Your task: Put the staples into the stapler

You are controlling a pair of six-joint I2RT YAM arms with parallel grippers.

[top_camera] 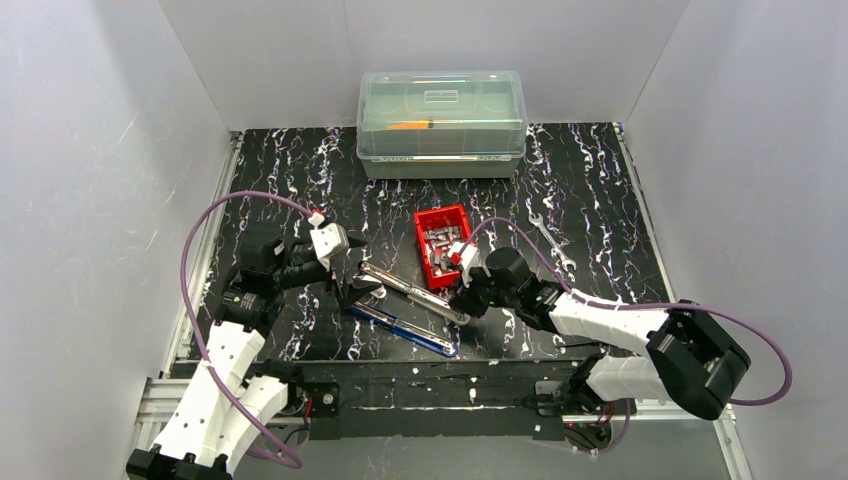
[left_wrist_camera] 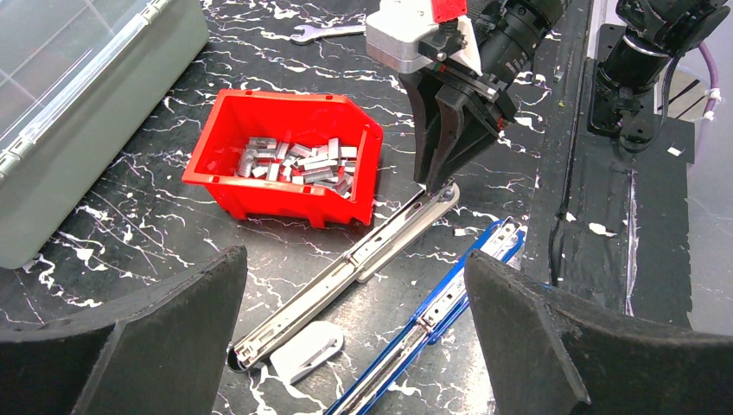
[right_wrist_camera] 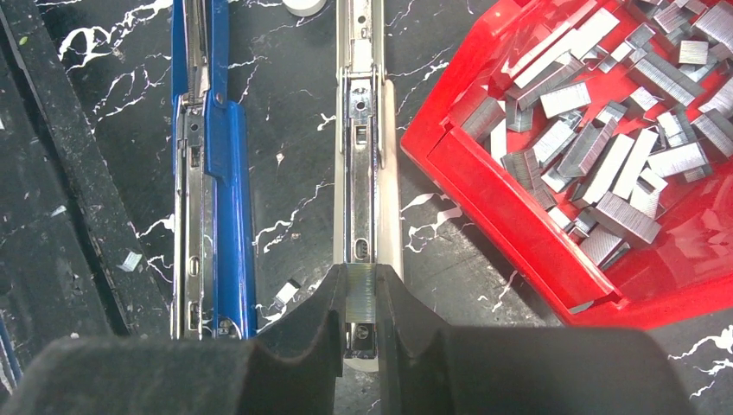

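A cream stapler (right_wrist_camera: 389,190) lies opened out flat, its metal channel running under my right gripper. That gripper is shut on a short staple strip (right_wrist_camera: 360,290), which sits over the channel near the stapler's end; whether it rests inside the rails I cannot tell. Beside it lies a blue stapler (right_wrist_camera: 226,199), likewise opened out, with its channel showing. My left gripper is open and empty, its fingers wide apart above the far ends of both staplers. Many staple strips (left_wrist_camera: 298,162) fill a red bin (left_wrist_camera: 285,108) next to the cream stapler.
A green-grey case (top_camera: 440,168) with a clear lid stands at the back. The wrench (top_camera: 552,243) lies to the right. A white piece (left_wrist_camera: 309,350) lies between the staplers, and a small loose staple piece (right_wrist_camera: 287,292) is on the table. Table is clear at back left.
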